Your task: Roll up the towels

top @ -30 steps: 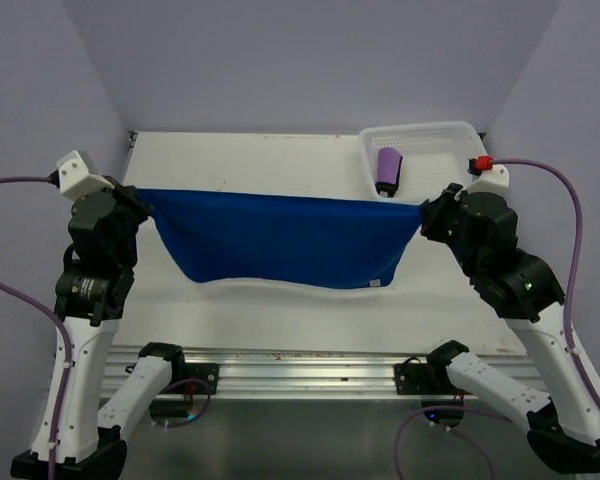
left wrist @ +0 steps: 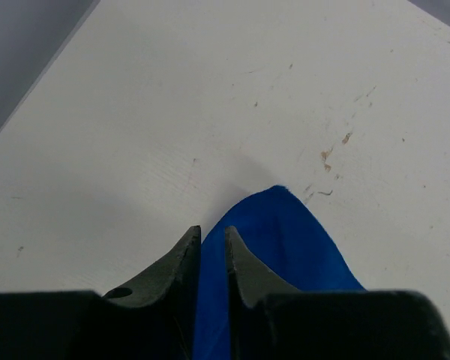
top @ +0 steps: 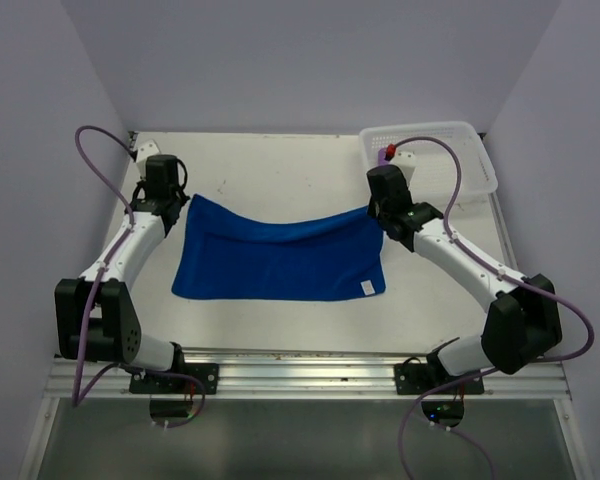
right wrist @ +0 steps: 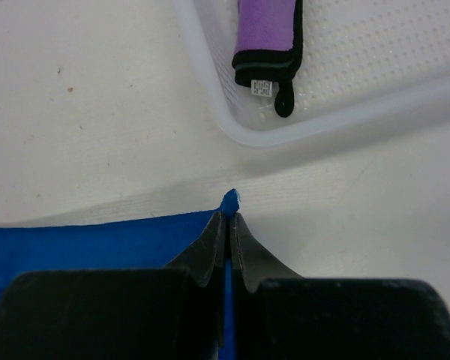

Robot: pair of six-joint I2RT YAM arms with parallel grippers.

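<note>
The blue towel lies spread on the white table, its far edge sagging between my two grippers, with a small white tag near its front right corner. At its far left corner is my left gripper. In the left wrist view there is a narrow gap between the left fingers, and the towel's corner lies loose beyond them. My right gripper is shut on the towel's far right corner, a bit of blue sticking out past its fingertips.
A white basket stands at the back right, close beyond my right gripper. Inside it lies a rolled purple towel with a black edge. The table is otherwise bare behind the blue towel and along its front.
Both grippers have come down and inward, bringing the raised, stretched towel down onto the table. The left fingers have parted from its corner; the right still hold theirs.
</note>
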